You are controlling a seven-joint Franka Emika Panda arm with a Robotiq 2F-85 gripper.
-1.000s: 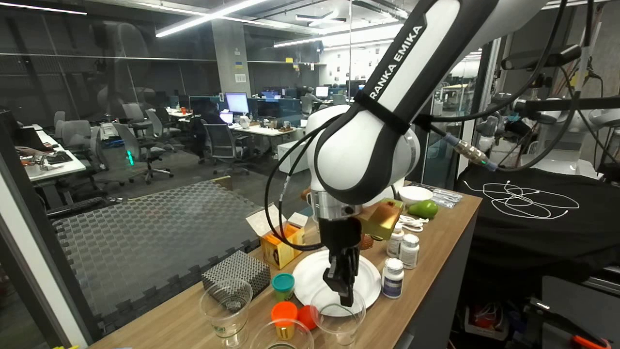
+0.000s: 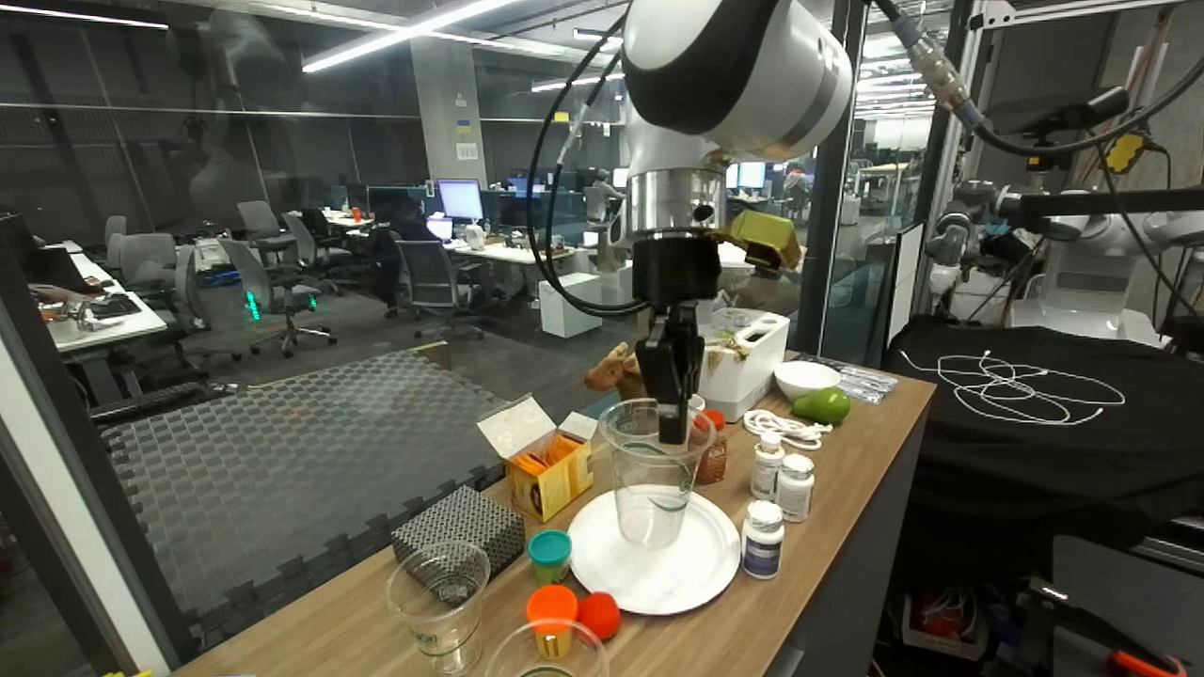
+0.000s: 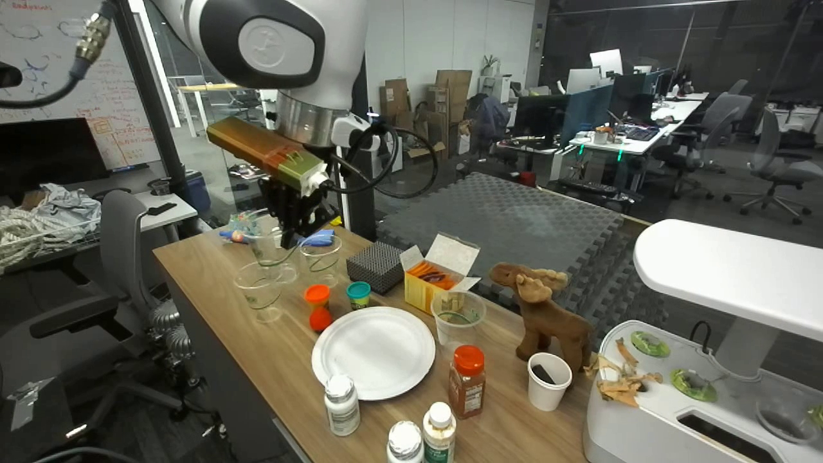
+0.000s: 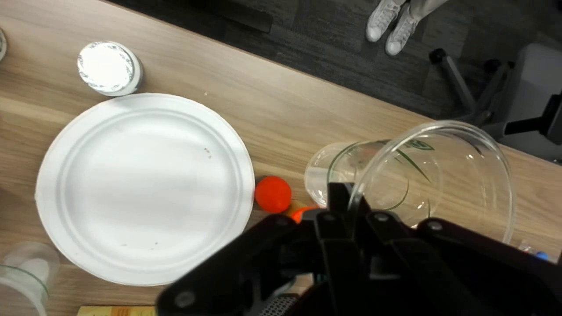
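Observation:
My gripper is shut on the rim of a clear plastic cup [image 4: 379, 158] with a green print. In exterior view 1 the held cup [image 2: 652, 496] hangs upright below the fingers and overlaps the plate behind it. From exterior view 2, the gripper [image 3: 291, 235] and cup are raised above the table's far left end, away from the plate. The white plate [image 4: 147, 184] lies flat and empty, left of the gripper in the wrist view. Part of the gripped rim is hidden by the fingers.
Other clear cups [image 3: 258, 293] stand below the held one, and another cup [image 3: 459, 316] is beyond the plate. A red ball [image 4: 272, 194], orange-lidded tub [image 2: 552, 615], teal-lidded tub [image 2: 549, 553] and white bottle [image 2: 763, 542] surround the plate. An open yellow box [image 2: 553, 474] stands behind.
My gripper has risen with the cup, which stays in its grip. In exterior view 1 the red ball has come into clear sight.

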